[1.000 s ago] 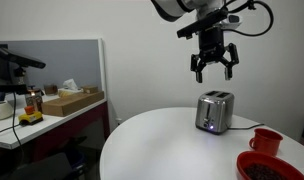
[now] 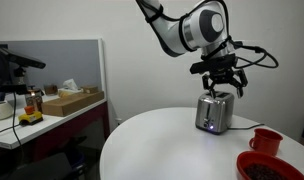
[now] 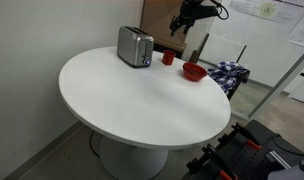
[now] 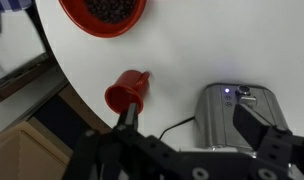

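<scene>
My gripper (image 2: pixel 223 87) hangs above the toaster, open, with nothing visible between its spread fingers. In the wrist view, one of the fingers (image 4: pixel 252 127) overlaps the silver toaster (image 4: pixel 222 117), while the other points toward the red mug (image 4: pixel 122 95). The toaster (image 2: pixel 214 112) stands upright on the white table, its slots facing up. To its right in exterior view 1 is the mug (image 2: pixel 265 142), upright and apart from my gripper. A red bowl (image 2: pixel 249 162) holding dark bean-like pieces sits closer to that camera.
A cord (image 2: pixel 242 128) runs from the toaster toward the mug. The round white table (image 3: pixel 122 95) is otherwise bare across its middle and front. A patterned cloth (image 3: pixel 228 76) lies beyond the table edge, near the bowl. Cardboard boxes (image 4: pixel 30 150) appear beside the table.
Over the last second my gripper has come down toward the toaster and slightly right in exterior view 1. The toaster, mug and bowl have stayed in place.
</scene>
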